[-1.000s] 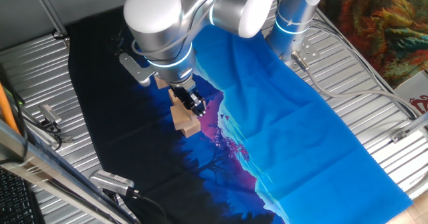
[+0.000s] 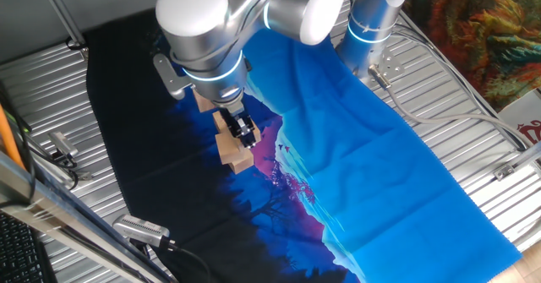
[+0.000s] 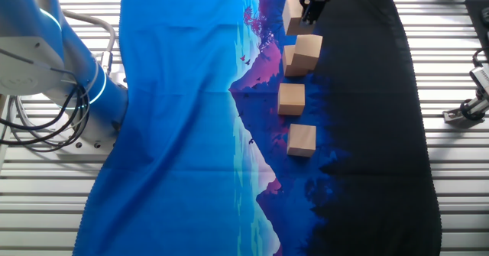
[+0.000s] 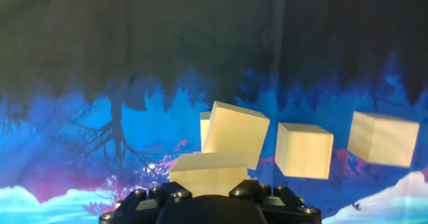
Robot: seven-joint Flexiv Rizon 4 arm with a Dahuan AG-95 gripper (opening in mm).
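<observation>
My gripper [image 2: 247, 134] points down among light wooden blocks on the cloth. In the wrist view, one pale block [image 4: 208, 174] sits right at my fingertips, with their tips overlapping its lower corners. That block [image 3: 295, 16] shows beside the gripper [image 3: 313, 2] in the second exterior view. The frames do not make clear whether it is clamped or merely close. Nearby, a tilted block [image 4: 237, 134] leans on or rests over a partly covered block [image 3: 290, 63]. Two separate blocks, a nearer one [image 3: 291, 99] and a farther one [image 3: 302, 140], lie in line with them.
A wrinkled blue, purple and black cloth [image 2: 363, 148] covers the slatted table [image 2: 499, 198]. The arm's base [image 2: 365, 42] stands at its edge. Wide areas of the cloth's blue side are bare. A small camera [image 2: 141, 230] stands by the dark edge.
My arm and gripper have shifted only very slightly. The visible blocks keep their places.
</observation>
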